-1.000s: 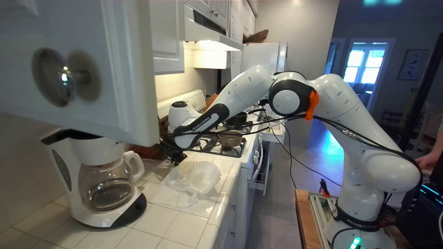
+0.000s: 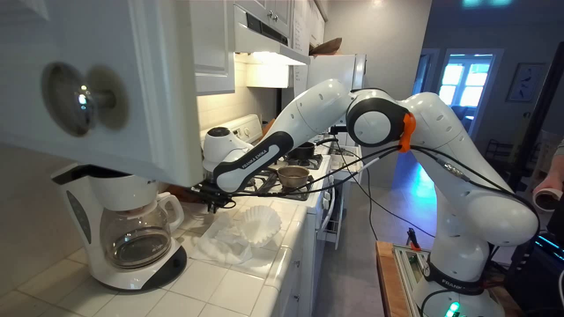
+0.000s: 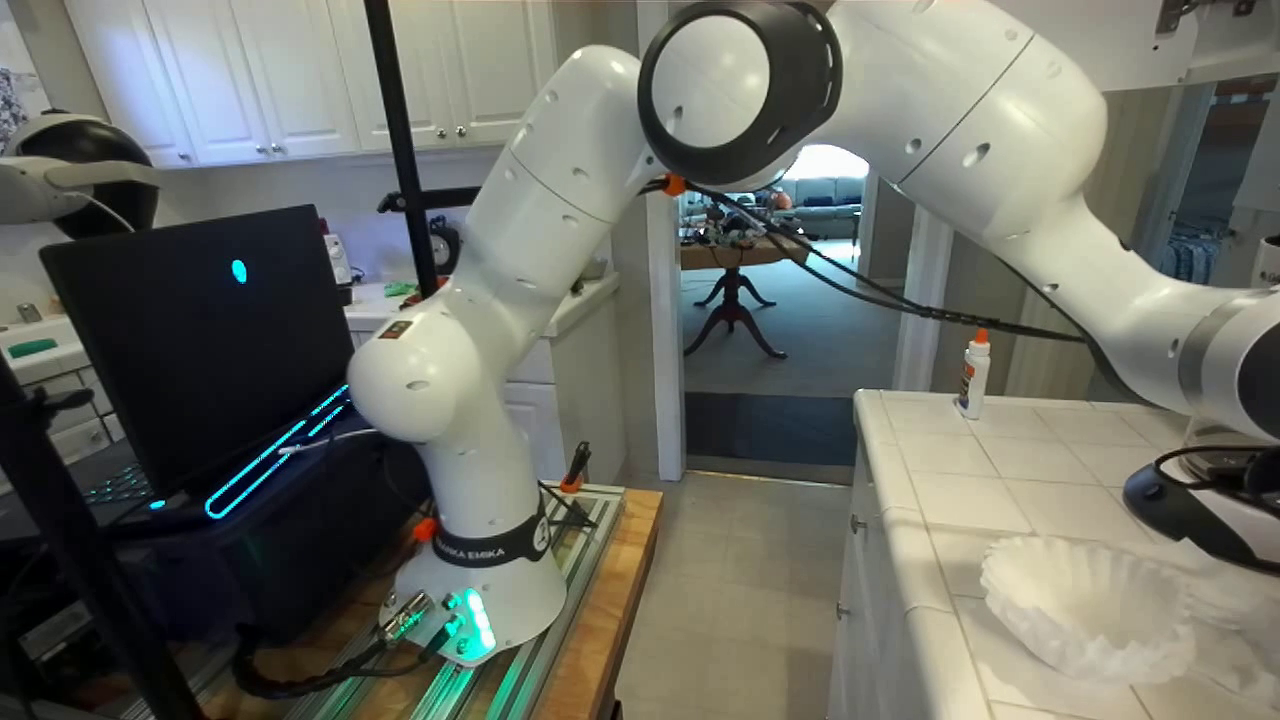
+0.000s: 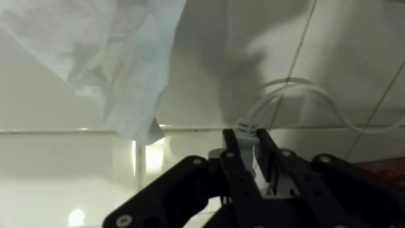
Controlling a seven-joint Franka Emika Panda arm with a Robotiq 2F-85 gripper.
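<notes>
My gripper is shut on a white plug (image 4: 247, 142), held between its two black fingers. A white cord (image 4: 328, 99) runs from the plug and curves off to the right over the tiles in the wrist view. Exterior view 1 has the gripper (image 2: 210, 200) low over the counter, beyond the coffee maker (image 2: 113, 194), partly hidden by the cabinet door. The coffee maker's glass carafe (image 2: 132, 240) sits on its base. In exterior view 2 the gripper is out of sight.
A fluted white paper filter (image 2: 260, 224) and a crumpled white sheet (image 4: 125, 72) lie on the tiled counter. An open cabinet door (image 2: 100, 105) hangs above the coffee maker. A pot (image 2: 293, 176) stands on the stove. A glue bottle (image 3: 974, 374) stands at the counter's end.
The arm's wrist and gripper have moved left in exterior view 1, closer to the coffee maker. At the right edge, a person's arm has shifted.
</notes>
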